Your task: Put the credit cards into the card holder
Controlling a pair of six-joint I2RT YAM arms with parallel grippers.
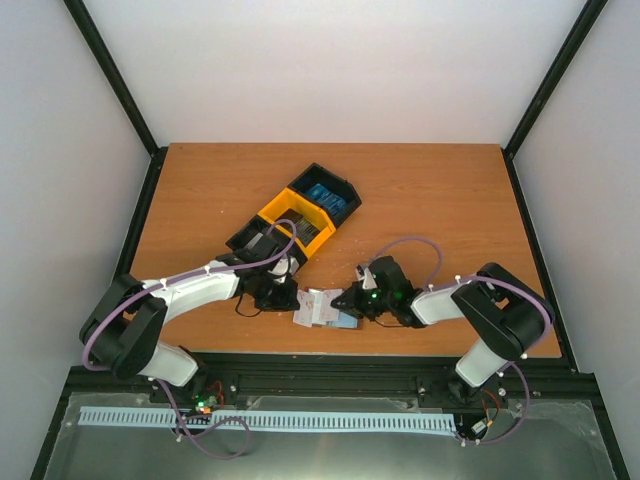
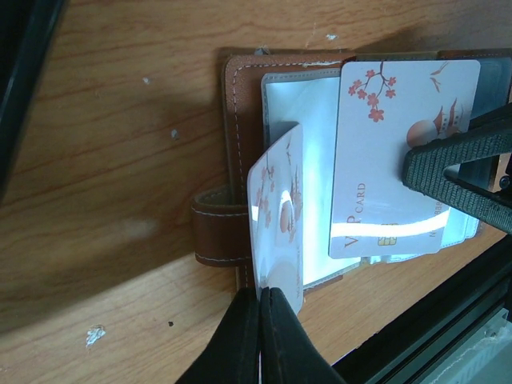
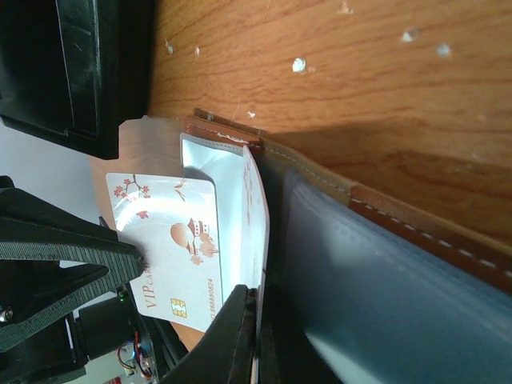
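A brown card holder [image 2: 244, 120] with clear sleeves lies open on the table between my grippers. My left gripper is shut on the edge of a white card with a flower print [image 2: 276, 220], which stands tilted over the holder's left side. In the right wrist view that card [image 3: 172, 248] shows its face. My right gripper is shut on a second white card, seen almost edge-on there; in the left wrist view this card [image 2: 400, 160] lies over the sleeves. Whether either card's edge is inside a sleeve, I cannot tell.
Behind my left gripper stands a row of bins, black and yellow [image 1: 320, 240], holding dark and blue items. The table's front edge [image 1: 400, 353] is close to the holder. The wood [image 1: 430, 190] at the back and right is clear.
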